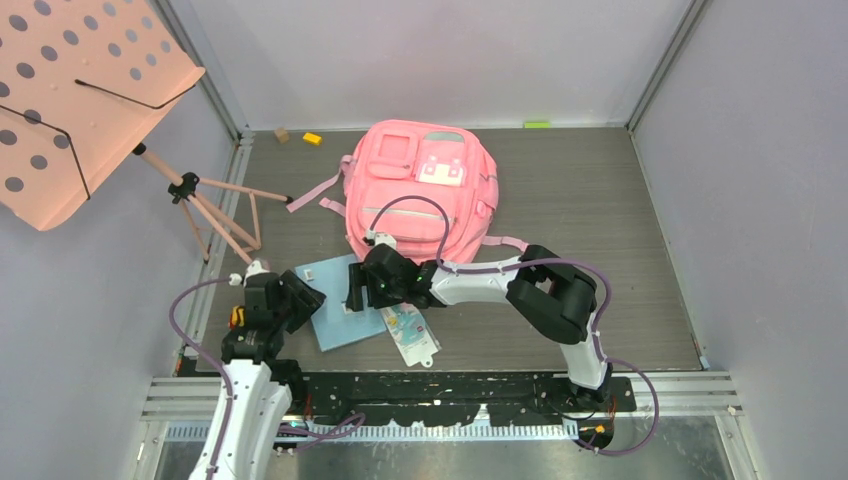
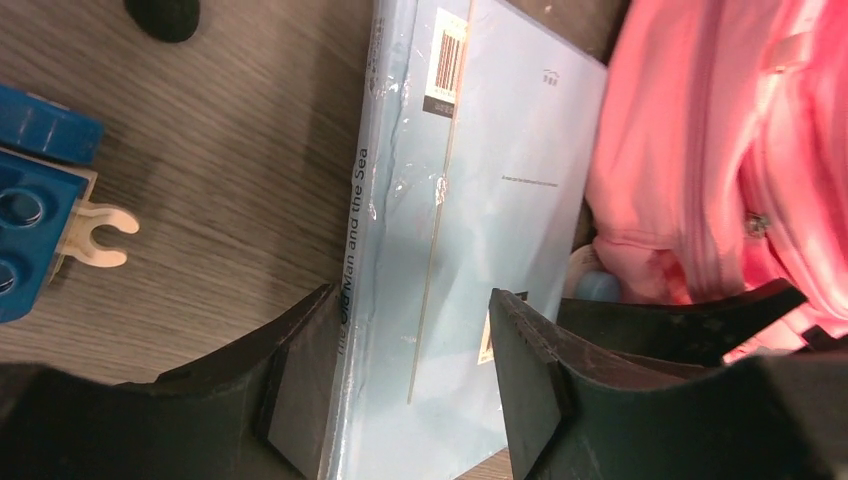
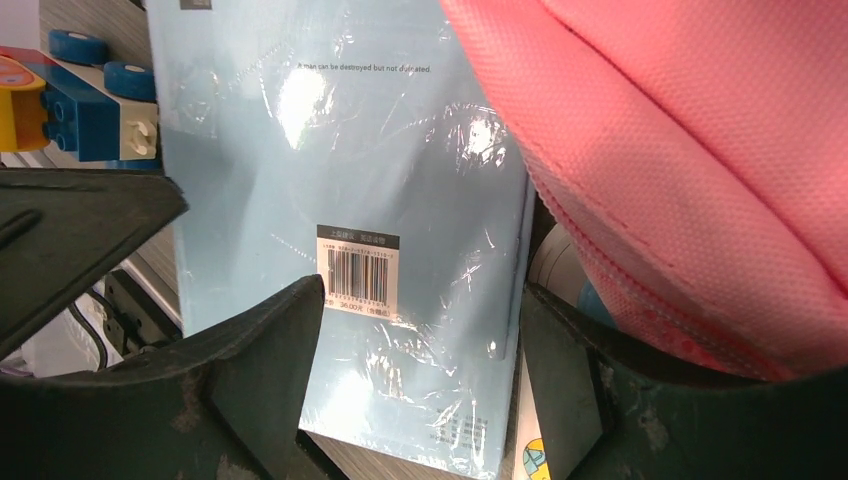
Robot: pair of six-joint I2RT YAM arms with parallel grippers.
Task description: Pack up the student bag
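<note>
A light blue wrapped book [image 1: 340,325], "The Old Man and the Sea", lies on the floor in front of the pink backpack [image 1: 420,170]. My left gripper is part open over its spine edge at the left. My right gripper is part open over the book's barcode end, beside the backpack's fabric [image 3: 660,150]; whether its fingers press on the book is unclear. A white card-like item [image 1: 410,340] lies partly under my right arm.
A pink stand [image 1: 215,210] is at the left. Toy bricks [image 2: 35,230] lie left of the book. Small blocks [image 1: 312,138] lie at the back. The floor right of the backpack is clear.
</note>
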